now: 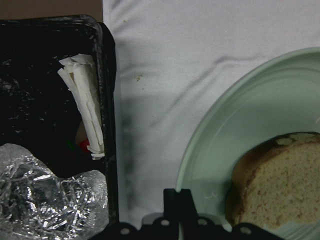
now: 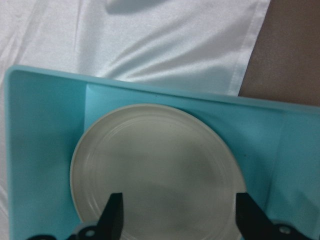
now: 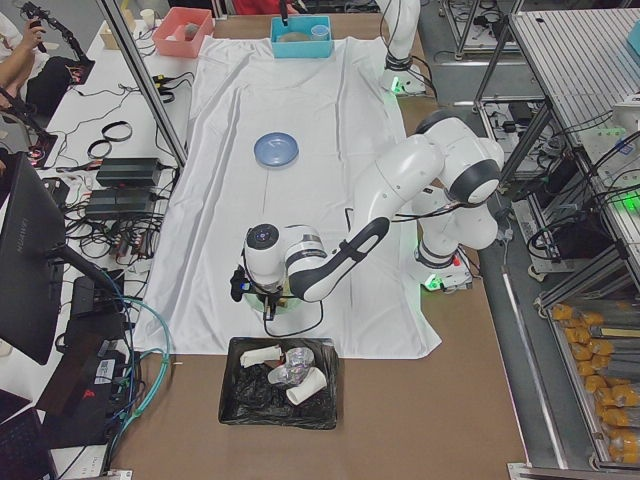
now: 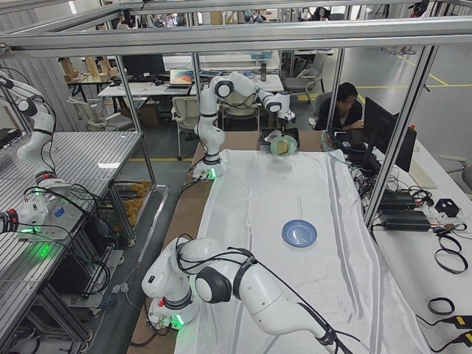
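Note:
My left gripper is shut on the rim of a pale green plate [image 1: 240, 100] carrying a slice of bread [image 1: 272, 185]. In the camera right view this plate [image 4: 289, 141] is held up beside the black bin [image 3: 238, 400]. My right gripper is open above a grey plate [image 2: 155, 160] lying in the cyan tub [image 2: 40, 140]. A blue plate [image 3: 276, 149] lies alone on the white cloth.
The bin holds crumpled foil [image 1: 50, 195] and white paper rolls [image 1: 85, 100]. Most of the cloth [image 3: 230, 220] is clear. Monitors and cables crowd the adjoining desk; a metal rack stands opposite.

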